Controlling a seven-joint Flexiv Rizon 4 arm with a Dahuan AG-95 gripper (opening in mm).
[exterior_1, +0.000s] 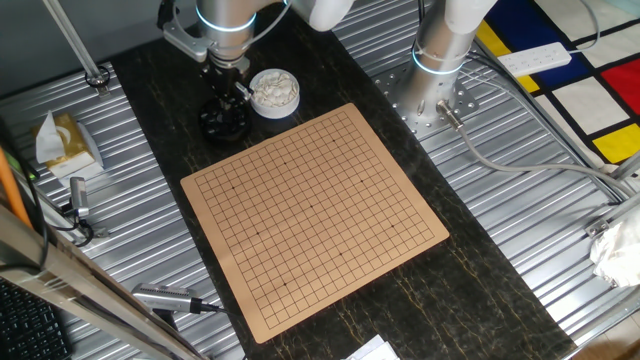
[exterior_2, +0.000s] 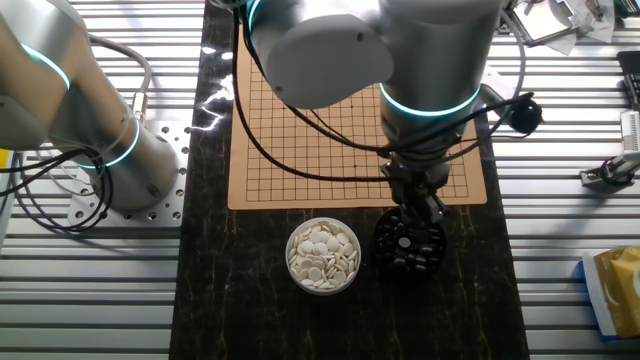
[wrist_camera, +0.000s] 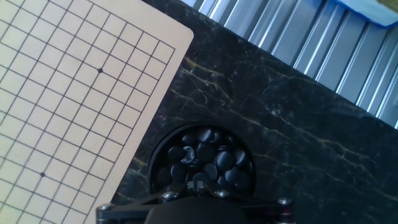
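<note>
A round black bowl (wrist_camera: 154, 163) full of black stones (wrist_camera: 224, 160) stands by a corner of the wooden grid board (wrist_camera: 74, 93). My gripper reaches over the bowl's near side in the wrist view, its small grey tips close together above the stones. Whether a stone sits between them is too small to tell. Exterior view 2 shows the gripper (exterior_2: 432, 212) pointing down at this bowl (exterior_2: 408, 262), part of which it covers. No stones show on the visible part of the board (exterior_1: 310, 215).
A white bowl of white stones (exterior_1: 275, 92) stands close beside the black one. The arm's base (exterior_1: 430, 95) is bolted down next to the dark mat (exterior_1: 420, 290). A tissue box (exterior_1: 70, 150) lies off to the side. Cables (exterior_2: 285, 165) hang from the arm.
</note>
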